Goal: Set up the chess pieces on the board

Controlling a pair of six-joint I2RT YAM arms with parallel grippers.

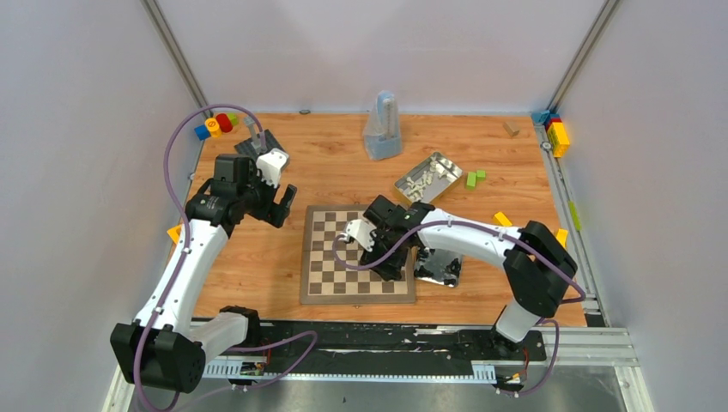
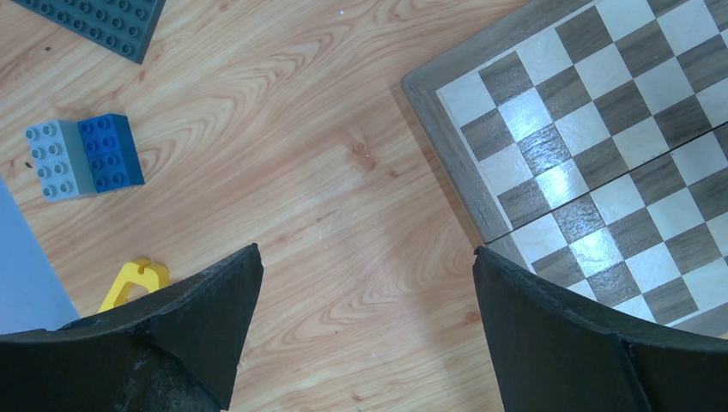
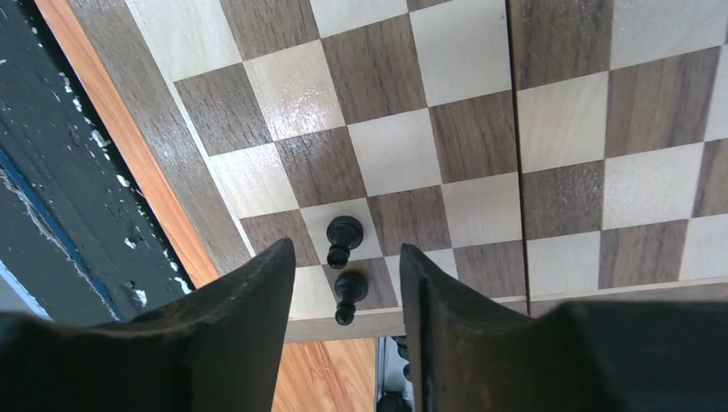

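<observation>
The chessboard (image 1: 359,299) lies mid-table, with most of its visible squares bare. In the right wrist view, one black piece (image 3: 345,230) stands upright on a light square. A second black piece (image 3: 350,286) stands on the dark edge-row square beside it. My right gripper is open over that corner, fingers apart on either side of the pieces and holding neither. To the board's left, my left gripper hangs open and empty above bare wood. Black pieces fill a tray (image 1: 458,273) right of the board; a second tray (image 1: 397,187) behind holds white ones.
A clear plastic container (image 1: 383,129) stands at the back. Green blocks (image 1: 471,180) and yellow blocks (image 1: 502,219) lie to the right. Blue bricks (image 2: 112,151), a yellow piece (image 2: 137,279) and a dark studded plate (image 2: 107,26) are at the left.
</observation>
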